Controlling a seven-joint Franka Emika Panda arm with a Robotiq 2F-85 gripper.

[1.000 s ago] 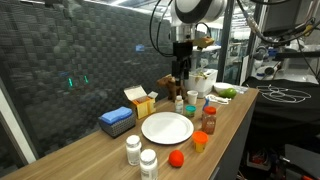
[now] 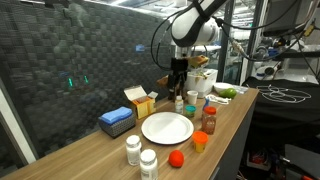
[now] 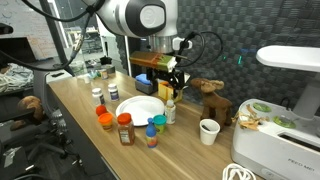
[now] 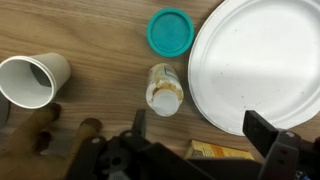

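Above the table my gripper stands open, its two black fingers wide apart with nothing between them. Below it in the wrist view, a small clear bottle with a white cap (image 4: 165, 92) is nearer the left finger (image 4: 139, 120). The same bottle (image 3: 170, 111) stands upright beside the white plate (image 2: 167, 128) in exterior view 2. A teal cup or lid (image 4: 170, 33) lies close by the bottle. In exterior view 1, the gripper hangs just above the bottle (image 2: 179, 103), without visibly touching it.
A white cup (image 4: 32, 80) and a brown toy animal (image 3: 210, 99) flank the bottle. The yellow box (image 2: 141, 102) sits behind the plate. Jars (image 2: 209, 120), an orange cup (image 2: 200, 141) and a tomato (image 2: 176, 158) line the front. Bare wood (image 2: 105, 155) shows at left.
The arm and gripper have come down toward the table over the last second, to just above the small bottle. The objects on the table have not visibly moved.
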